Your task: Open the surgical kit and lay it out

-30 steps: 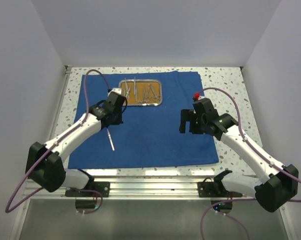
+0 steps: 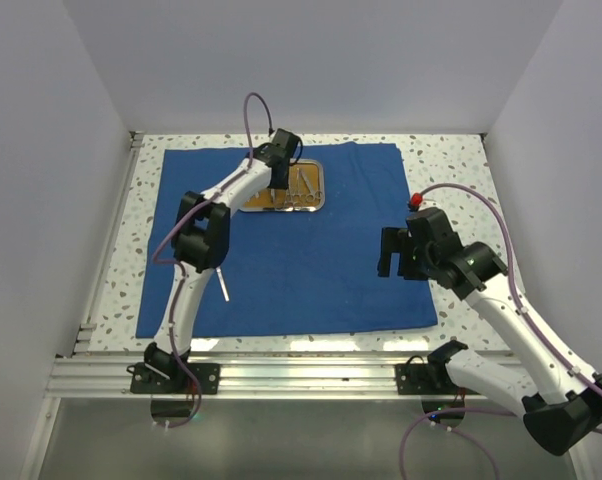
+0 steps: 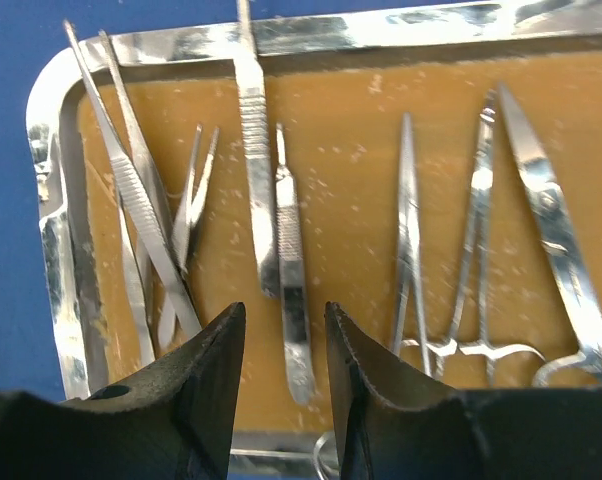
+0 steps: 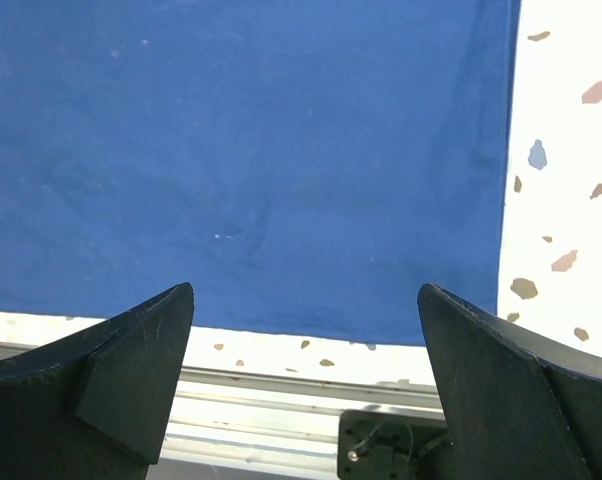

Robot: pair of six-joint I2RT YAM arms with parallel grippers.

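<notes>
My left gripper is open above the metal tray (image 3: 66,290) of instruments. Between its fingertips, but below them, shows one scalpel handle (image 3: 293,300); a longer handle (image 3: 256,150) lies against its upper left side. Tweezers (image 3: 146,205) rest crossed in the tray's left end. To the right lie slim scissors or clamps (image 3: 409,230), another ring-handled tool (image 3: 476,230) and a wider one (image 3: 556,230). On the blue cloth, a single scalpel handle (image 2: 222,284) lies by itself. Over the cloth's right side, my right gripper stands open, nothing between its fingers.
The blue cloth (image 2: 311,270) is bare across its middle and right. Speckled tabletop (image 2: 461,210) borders it, with a metal rail (image 2: 301,370) along the front. The left arm passes over the cloth's left side.
My left gripper has moved away from the front and rightward, from beside the tray to over it. The right gripper has shifted slightly right. The lone handle on the cloth has stayed put.
</notes>
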